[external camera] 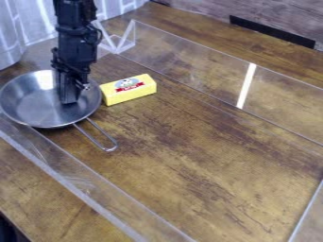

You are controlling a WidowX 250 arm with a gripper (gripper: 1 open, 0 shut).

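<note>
A steel pan [32, 102] with a wire handle sits at the left of the wooden table. My black gripper [70, 95] reaches down from the top into the pan, its tips low near the pan's bottom. Whether anything is between its fingers is too dark and small to tell. A yellow box [127, 89] with a red and white label lies just to the right of the pan.
Clear plastic panels [246, 85] edge the work area at the back, left and right. The middle and right of the wooden table [202, 161] are bare. A pale curtain hangs at the back left.
</note>
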